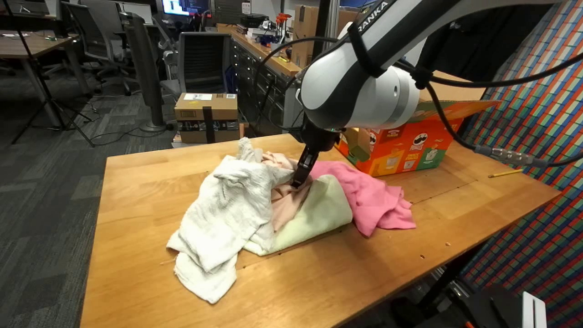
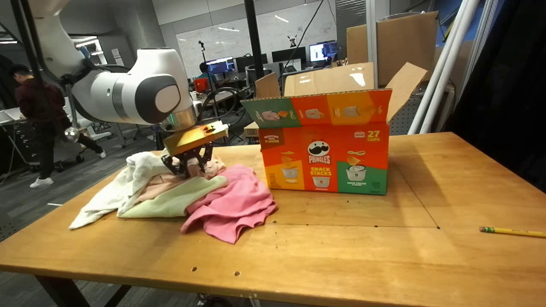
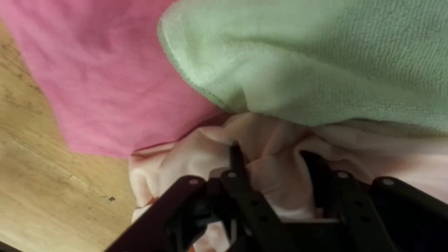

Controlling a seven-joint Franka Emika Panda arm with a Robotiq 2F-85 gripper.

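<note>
A peach cloth (image 1: 287, 205) lies rumpled between a white towel (image 1: 221, 213) and a folded pale green towel (image 1: 322, 213). A bright pink cloth (image 1: 374, 197) spreads beside the green one. My gripper points down into the peach cloth (image 3: 268, 180), whose folds bunch up between its fingers. The two fingers stand apart, so the fingers are part open around that fabric. From the side, the gripper (image 2: 193, 169) reaches the top of the pile, its tips partly hidden by cloth.
An open Pringles carton (image 2: 325, 153) stands close to the pink cloth, flaps raised. A pencil (image 2: 512, 232) lies at the far side of the table (image 2: 332, 256). The near tabletop is bare.
</note>
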